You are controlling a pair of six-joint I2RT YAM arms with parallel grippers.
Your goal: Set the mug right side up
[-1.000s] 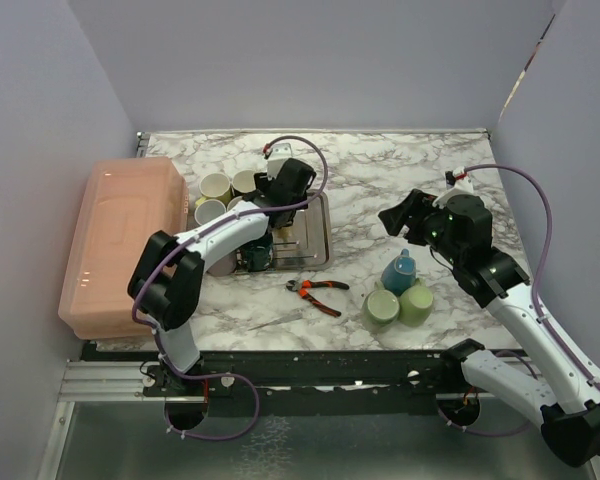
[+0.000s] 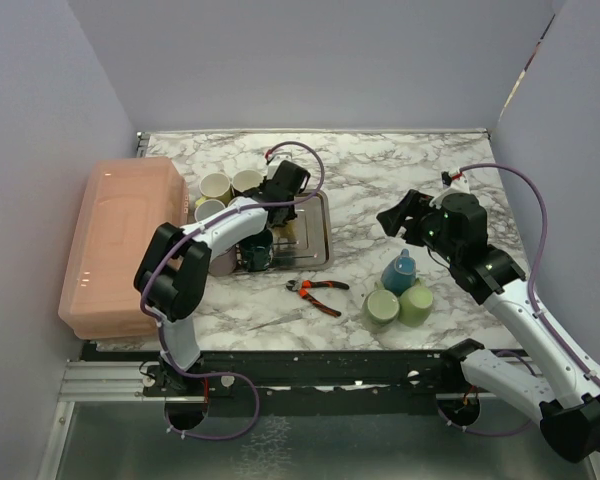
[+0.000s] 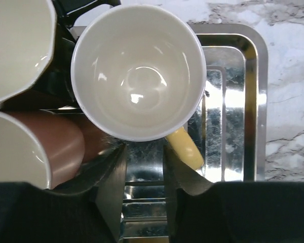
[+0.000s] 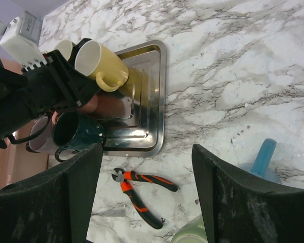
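Note:
A yellow mug with white inside stands on the metal tray, mouth up in the left wrist view, its handle toward my left gripper, which hangs just beside it, part open, with the tray showing between its fingers. Dark and pink mugs crowd around it. My right gripper is open over the right of the table.
Pliers lie below the tray. A blue mug and green mugs are at the lower right. A large pink box fills the left. The back right is clear.
My left gripper has moved slightly left since a second ago, still over the tray. The right arm is nearly unchanged.

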